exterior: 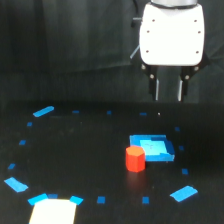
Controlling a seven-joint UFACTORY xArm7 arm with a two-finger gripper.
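Note:
The white gripper [169, 86] hangs high at the upper right of the camera view, above and behind the blue tray, its two dark fingers apart with nothing between them. A red hexagonal block [135, 159] stands on the black table, just in front of the blue tray [166, 155]. A pale light-blue piece [152, 147] lies inside the tray.
A pale square object [53, 211] sits at the near left edge. Blue tape strips and small blue squares mark the black table. The left and middle of the table are otherwise clear, with a dark curtain behind.

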